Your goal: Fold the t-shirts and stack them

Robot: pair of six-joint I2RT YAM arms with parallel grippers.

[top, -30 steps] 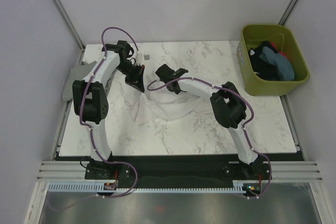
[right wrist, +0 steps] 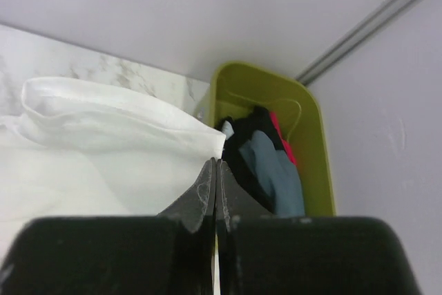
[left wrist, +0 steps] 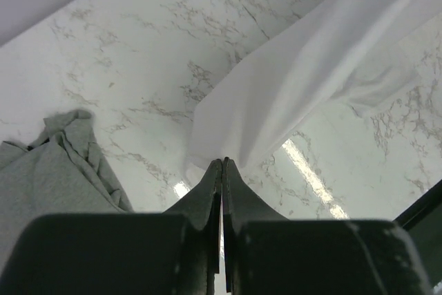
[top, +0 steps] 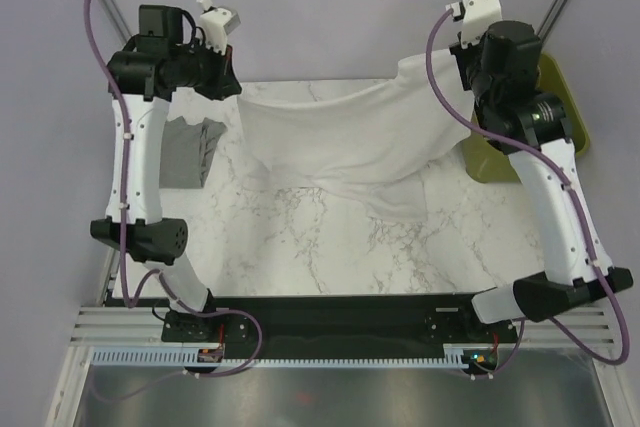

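Note:
Stretched between my two grippers is a white t-shirt [top: 340, 137], raised at its far edge, its lower part trailing on the table. At its left corner my left gripper [top: 235, 95] is shut on the fabric; the left wrist view shows white cloth [left wrist: 255, 101] running to the closed fingertips. My right gripper [top: 464, 87] is raised higher, shut on the other corner, and a white edge [right wrist: 152, 129] meets its tips in the right wrist view. Left of the shirt, a grey folded t-shirt [top: 181, 155] lies flat, partly behind the left arm.
An olive bin [top: 490, 166] stands at the right, largely covered by my right arm; dark and grey-blue clothes [right wrist: 276, 174] lie inside it. Bare marble tabletop [top: 320, 257] shows in front of the white shirt.
My right gripper has swung far right and up, drawing the white shirt out wide and off the table at its far edge. My left gripper has moved left and upward.

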